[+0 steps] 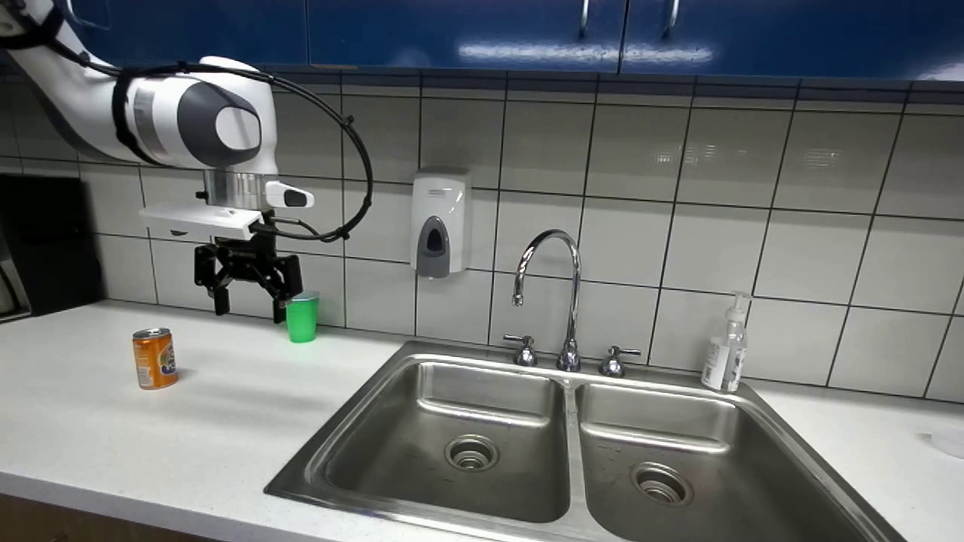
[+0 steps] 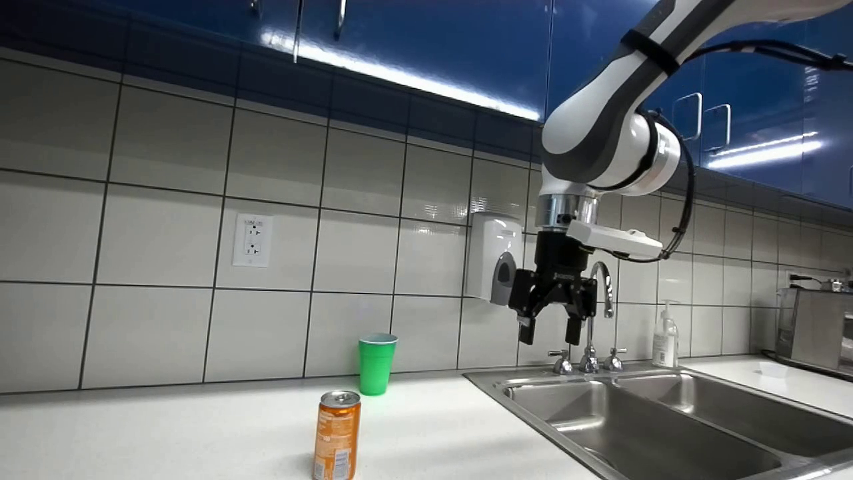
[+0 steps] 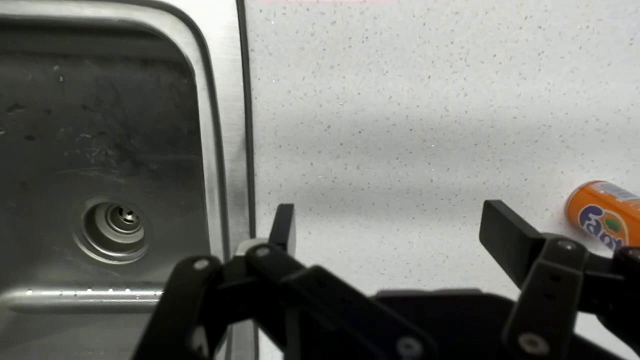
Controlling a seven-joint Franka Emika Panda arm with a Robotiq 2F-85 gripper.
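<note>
My gripper hangs open above the counter, its fingers pointing down and nothing between them. An orange soda can stands upright on the counter, to the left of the gripper and lower in exterior view 1. In the wrist view the can lies at the right edge, beyond the right finger and partly cut off by the frame. Against the tiled wall stands a green cup, upright, its pale inside showing at the rim. Part of that cup is hidden behind a finger in exterior view 1.
A double steel sink with a tall curved faucet takes up the counter's right side. A soap dispenser is fixed to the wall, and a pump bottle stands behind the sink. Bare counter surrounds the can.
</note>
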